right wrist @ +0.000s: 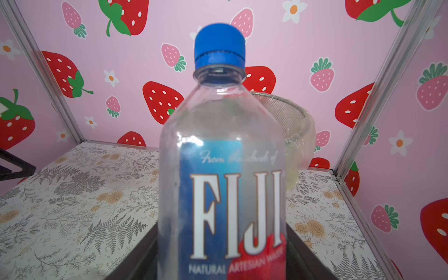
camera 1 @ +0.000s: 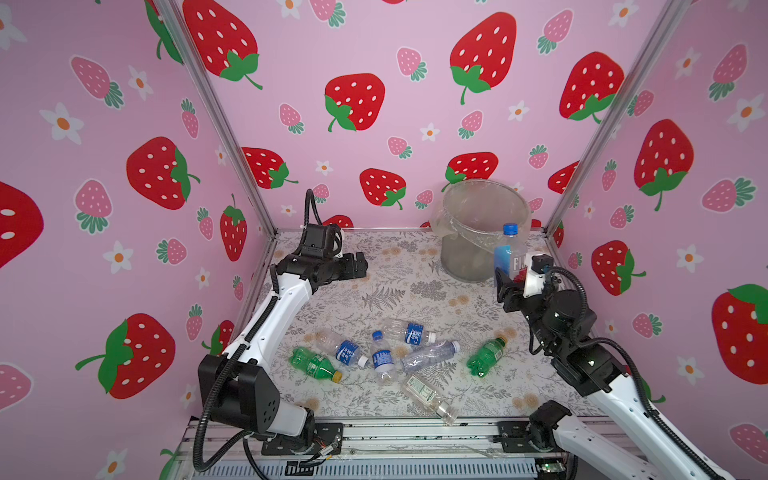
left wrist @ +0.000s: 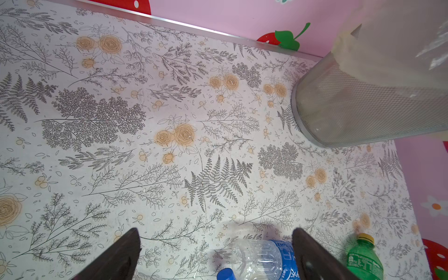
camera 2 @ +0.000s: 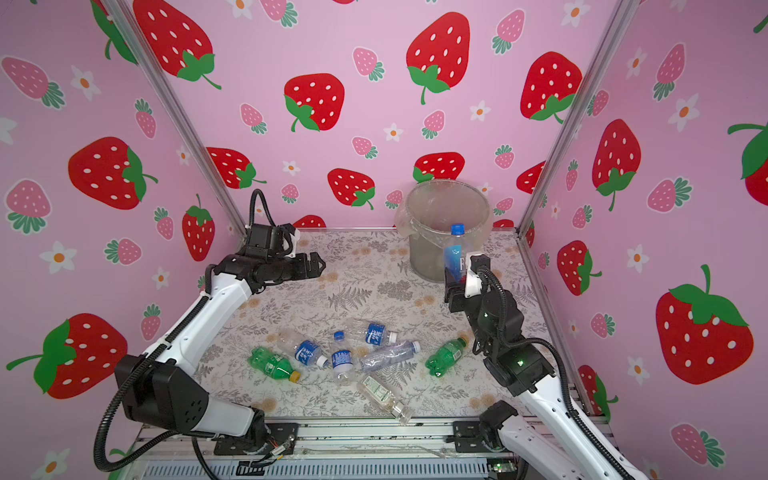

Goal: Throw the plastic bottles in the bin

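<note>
A clear bottle [right wrist: 221, 186] with a blue cap and a FIJI label stands upright in my right gripper [camera 1: 518, 289], which is shut on it. In the top left view that bottle is in front of the right side of the bin [camera 1: 464, 257], a mesh bin lined with a clear bag, with the cap below the bin's rim. My left gripper is open and empty above the left part of the table. On the table lie a green bottle [camera 1: 315, 365], another green bottle [camera 1: 485, 357], a blue-capped bottle [camera 1: 382, 358] and several other clear bottles.
The bin stands at the back right, close to the back wall. Bare patterned table [camera 1: 404, 276] lies between the left gripper and the bin. The loose bottles are spread along the front half, one clear bottle [camera 1: 429, 397] near the front edge.
</note>
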